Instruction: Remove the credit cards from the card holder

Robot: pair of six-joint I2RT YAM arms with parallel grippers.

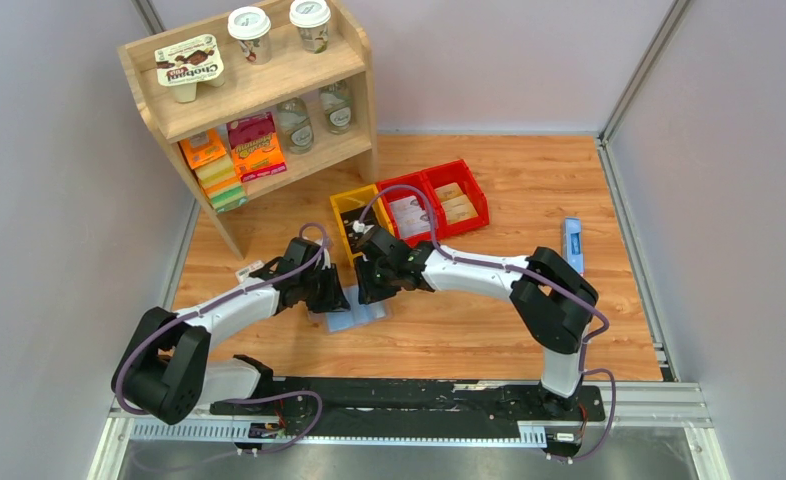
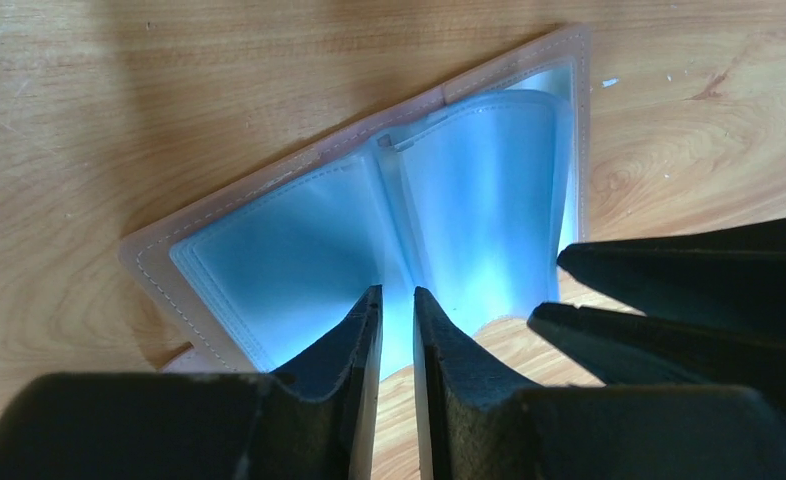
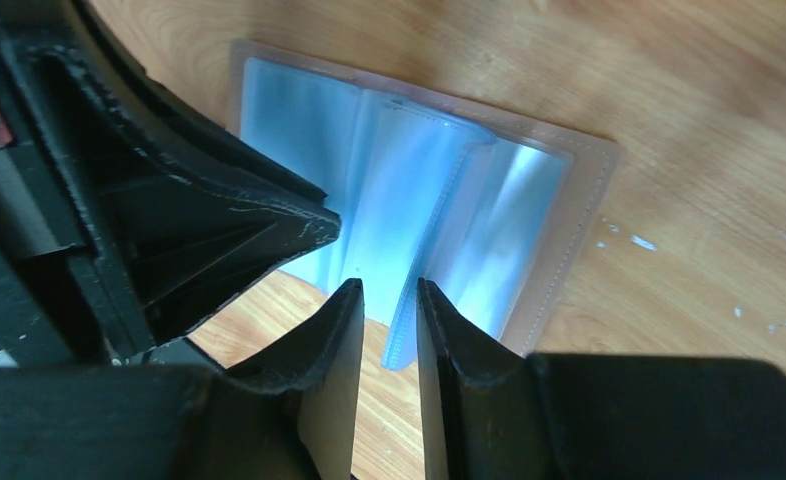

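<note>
The card holder (image 1: pixel 354 312) lies opened out on the wooden table, with light blue translucent sleeves (image 2: pixel 269 260) inside a pale stitched cover. My left gripper is over it, fingers close together at a sleeve near the middle. My right gripper sits at the raised edge of the folded sleeve (image 3: pixel 399 200), fingers nearly closed on it. In each wrist view the other gripper's dark fingers reach in from the side. Whether cards are inside the sleeves I cannot tell.
A yellow bin (image 1: pixel 348 195) and red bins (image 1: pixel 470 222) stand behind the holder. A wooden shelf (image 1: pixel 199 112) with cups, bottles and boxes is at back left. A blue item (image 1: pixel 572 245) lies at right; the table's front right is clear.
</note>
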